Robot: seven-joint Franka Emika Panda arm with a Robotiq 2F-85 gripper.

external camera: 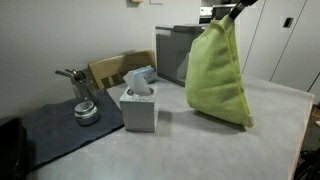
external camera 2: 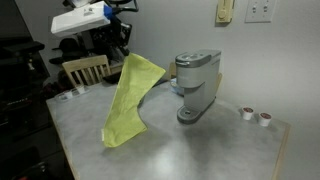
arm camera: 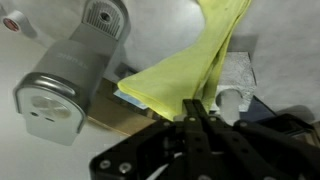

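Observation:
A yellow-green cloth [external camera: 220, 80] hangs from my gripper [external camera: 234, 13], which is shut on its upper edge high above the table. In exterior view 2 the cloth [external camera 2: 128, 100] drapes at a slant below the gripper [external camera 2: 125, 50], its bottom end close to the tabletop; whether it touches is unclear. Seen from the wrist, the cloth [arm camera: 175, 82] spreads out beneath the closed fingertips, and the exact pinch is small and dark.
A grey coffee machine [external camera 2: 197, 85] stands by the wall near the cloth. A tissue box [external camera: 139, 108] and a metal canister [external camera: 87, 112] on a dark mat [external camera: 62, 138] are at the left. Small pods [external camera 2: 265, 119] lie at the right. The front of the table [external camera: 175, 160] is clear.

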